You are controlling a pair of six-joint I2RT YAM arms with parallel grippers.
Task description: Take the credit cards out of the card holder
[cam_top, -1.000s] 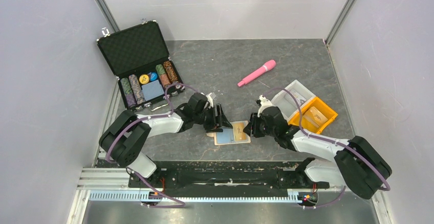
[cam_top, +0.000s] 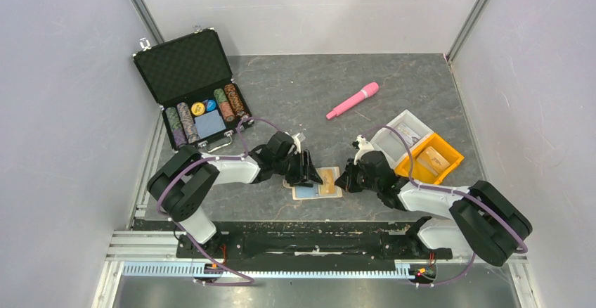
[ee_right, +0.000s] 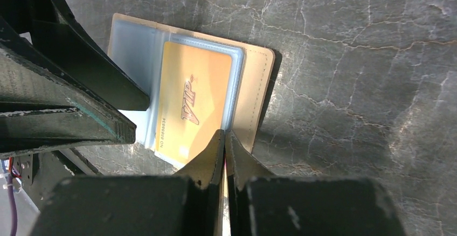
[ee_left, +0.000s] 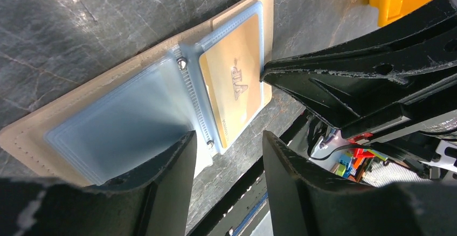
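An open card holder [cam_top: 306, 191] lies flat between my grippers, with clear blue sleeves [ee_left: 118, 117] and a gold VIP card [ee_right: 191, 98] in the sleeve on its right side. My left gripper is over the holder's left part, fingers apart with nothing visible held between them. My right gripper is shut at the right edge of the gold card's sleeve, its tips meeting. Whether anything thin is between those tips is not visible.
An open chip case [cam_top: 186, 76] stands back left, a pink microphone [cam_top: 353, 100] at the back middle. White [cam_top: 393, 122] and yellow [cam_top: 450, 155] bins sit at the right. The table behind the holder is clear.
My left gripper has moved slightly right over the holder. My right gripper has shifted slightly at the holder's right edge and looks narrower than about a second ago.
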